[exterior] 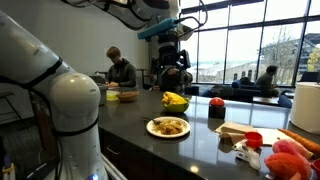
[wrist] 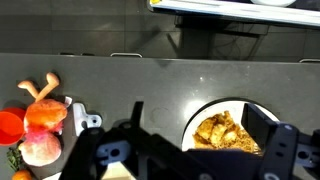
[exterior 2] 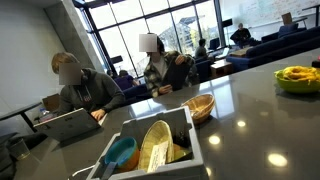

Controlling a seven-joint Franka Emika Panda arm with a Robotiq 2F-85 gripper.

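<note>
High over the dark counter [exterior: 205, 148] hangs my gripper, its two fingers wide apart and nothing between them. A white plate of brownish food [wrist: 222, 130] lies below, toward the right finger in the wrist view. Exterior view 1 has the same plate [exterior: 153, 129] in front of the arm, well beneath the gripper [exterior: 178, 84]. Behind the plate stands a green bowl with something yellow [exterior: 174, 101]. An orange plush toy [wrist: 43, 115] is at the left of the wrist view, beside a red cup [wrist: 10, 125].
At the right of exterior view 1 are a red-topped black object [exterior: 216, 108], a board [exterior: 240, 132], a white cylinder [exterior: 306, 107] and plush toys [exterior: 288, 163]. A grey bin [exterior 2: 198, 160] and wicker basket [exterior 2: 201, 107] show in exterior view 2. People sit beyond the counter.
</note>
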